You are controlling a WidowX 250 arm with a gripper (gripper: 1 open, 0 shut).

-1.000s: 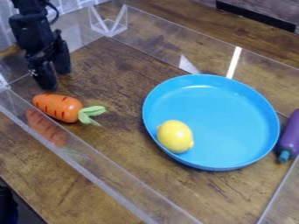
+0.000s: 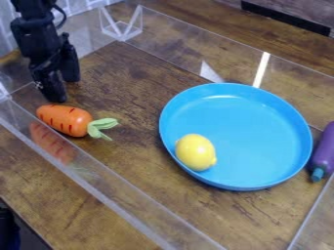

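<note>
The black gripper point(image 2: 54, 80) is at the upper left, beside the clear wall, above and behind an orange toy carrot point(image 2: 64, 119) with green leaves. Its fingers look apart, with nothing clearly between them. A blue plate point(image 2: 255, 125) on the right holds a yellow oval object point(image 2: 194, 150) near its left side.
A purple object point(image 2: 322, 150) lies at the right edge beside the plate. Clear walls border the wooden surface point(image 2: 131, 68). Bare wood is free in the upper middle and below the carrot.
</note>
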